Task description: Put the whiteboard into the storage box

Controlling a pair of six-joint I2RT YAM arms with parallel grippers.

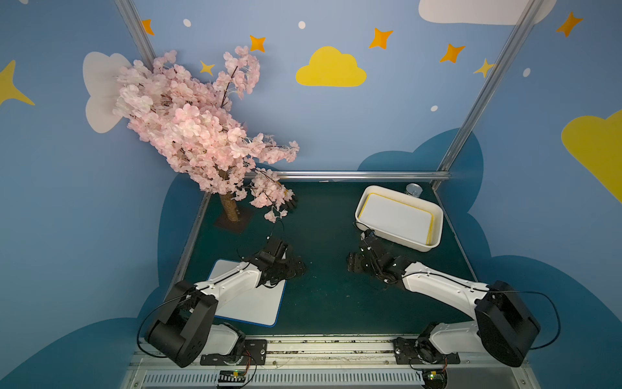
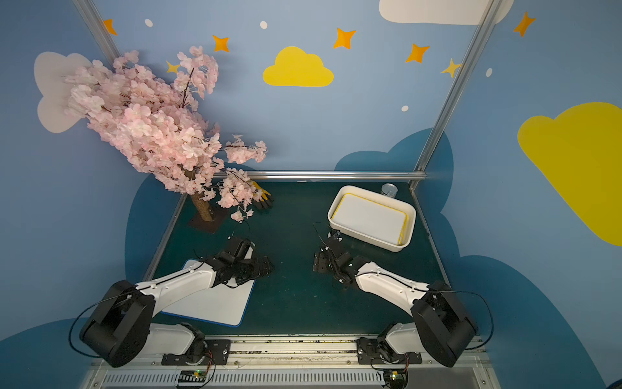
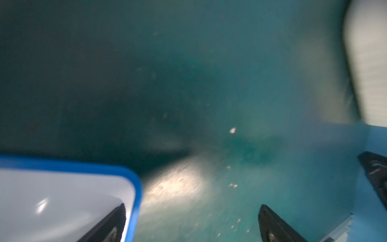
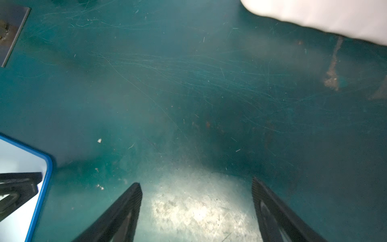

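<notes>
A white whiteboard with a blue rim (image 1: 252, 304) lies flat at the front left of the dark green table, partly covered by the left arm. My left gripper stands open above the board's right edge, nothing between its fingers. In the middle of the table my right gripper is open too, with bare tabletop below it. The cream storage box (image 1: 427, 247) is at the back right, beyond the right gripper. A yellow-rimmed whiteboard (image 1: 395, 217) lies inside the box.
A pink blossom tree (image 1: 188, 123) rises at the back left, its branches reaching over the table. A small clear cup (image 1: 414, 189) sits behind the box. A dark glove with yellow (image 2: 260, 194) lies under the blossoms. Between the grippers the table is clear.
</notes>
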